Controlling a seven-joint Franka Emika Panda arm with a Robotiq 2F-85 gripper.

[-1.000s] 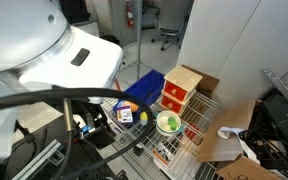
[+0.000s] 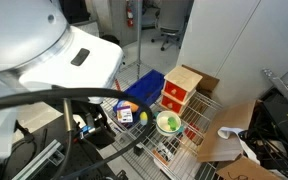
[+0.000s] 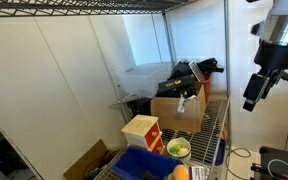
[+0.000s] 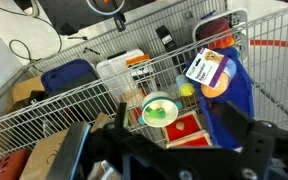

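Observation:
In the wrist view my gripper stands open, its dark fingers far apart at the lower part of the picture with nothing between them. Beyond the gap, below the gripper, a round white bowl point(image 4: 160, 103) with something green in it rests in the wire basket; the same bowl point(image 2: 168, 122) shows in exterior view 1. A yellow item point(image 4: 187, 90) is beside it, near a white packet point(image 4: 205, 68) with a printed label and an orange object point(image 4: 217, 87). The gripper's fingers are hard to make out in the exterior views.
A blue bin point(image 3: 147, 164) and a small drawer box point(image 2: 181, 80) with red fronts stand near the bowl. An open cardboard box point(image 2: 220, 150) takes up one end of the wire basket point(image 4: 44, 112). Dark items are piled on a box point(image 3: 189, 115) at the back.

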